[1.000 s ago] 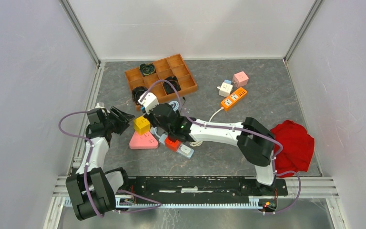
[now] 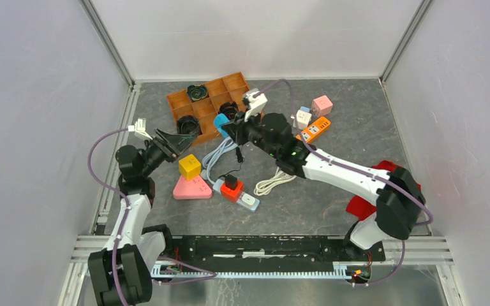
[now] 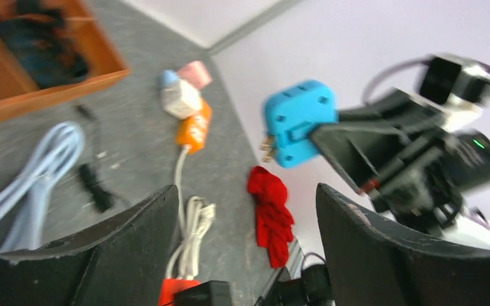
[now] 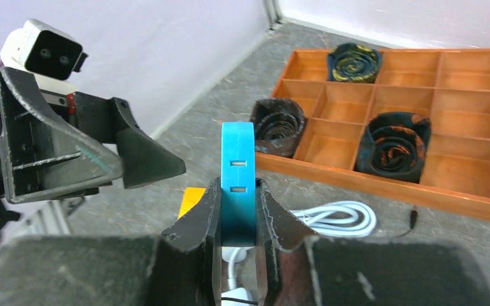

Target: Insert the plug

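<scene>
A blue plug (image 2: 222, 123) is held up by my right gripper (image 2: 228, 127); in the right wrist view the blue plug (image 4: 238, 159) sits upright between its fingers, and in the left wrist view the blue plug (image 3: 300, 124) shows metal prongs on the side toward the left. My left gripper (image 2: 185, 139) is open and empty, to the left of the plug and apart from it. Below lie an orange power strip (image 2: 312, 131), a white plug adapter (image 2: 302, 120), a pink socket block (image 2: 191, 189) and a yellow cube (image 2: 190, 166).
An orange compartment tray (image 2: 245, 95) with dark coiled items stands at the back. A red-and-grey strip (image 2: 247, 201), coiled cables (image 2: 274, 183) and a pink cube (image 2: 322, 105) lie around. A red cloth (image 2: 363, 205) is at the right, partly under the right arm.
My right gripper has risen from near the yellow cube toward the back and now shows the blue plug in it. My left gripper has lifted and moved slightly right.
</scene>
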